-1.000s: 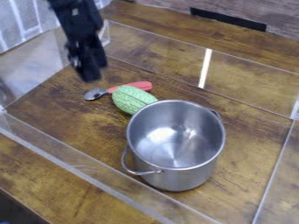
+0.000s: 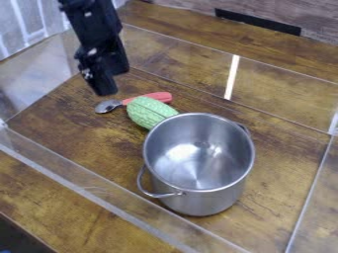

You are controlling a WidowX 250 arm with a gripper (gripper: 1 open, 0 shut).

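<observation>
My black gripper (image 2: 95,69) hangs at the upper left, slightly blurred, open, above and left of a spoon with a silver bowl and red handle (image 2: 148,98). A green striped vegetable (image 2: 150,114) lies on the wooden table just right of the spoon's bowl. A large steel pot (image 2: 199,163) with wire side handles stands at the lower right, beside the vegetable; it looks empty.
Clear low walls or panels border the wooden work area (image 2: 73,138) on the left and right. A white strip (image 2: 232,77) lies at the back right. Bare table is free at the left and upper right.
About a second ago my gripper was slightly further up. The objects are unmoved.
</observation>
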